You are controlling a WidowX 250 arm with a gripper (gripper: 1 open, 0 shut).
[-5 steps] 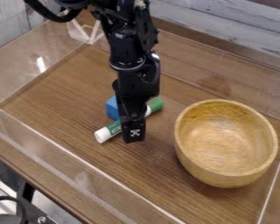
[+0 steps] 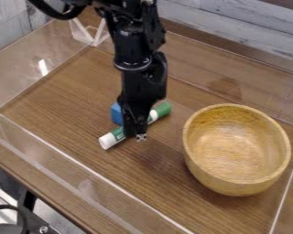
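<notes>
My black gripper [image 2: 139, 128] hangs in the middle of the camera view, low over a green marker-like stick with a white end [image 2: 113, 138]. The stick lies slanting on the wooden table, its green part rising to the right. A blue object [image 2: 117, 112] sits just behind it, partly hidden by the gripper. The fingertips are small and dark against the stick; whether anything is between them I cannot see clearly.
A large yellow bowl [image 2: 234, 142] takes up the right of the table. The left and front of the table are clear. A white wall edge runs along the back.
The gripper has shifted slightly and its lower part looks raised or tilted compared with a second ago. The stick, blue object and bowl appear unmoved.
</notes>
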